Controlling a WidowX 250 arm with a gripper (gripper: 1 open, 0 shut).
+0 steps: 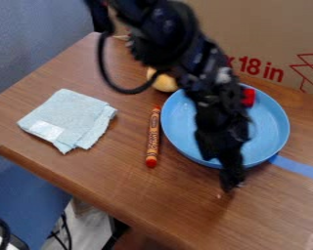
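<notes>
My gripper (229,179) is low at the front rim of a blue plate (265,135); it is dark and blurred, so its fingers' state is unclear. A red object (248,97) shows at the back of the plate, partly behind the arm. An orange-red crayon-like stick (154,137) lies left of the plate. A round yellowish object (163,82) sits behind it, mostly hidden by the arm.
A folded light blue cloth (67,119) lies on the left of the wooden table (120,190). A cardboard box (270,39) stands along the back. Blue tape (303,168) runs at the right. The front middle is clear.
</notes>
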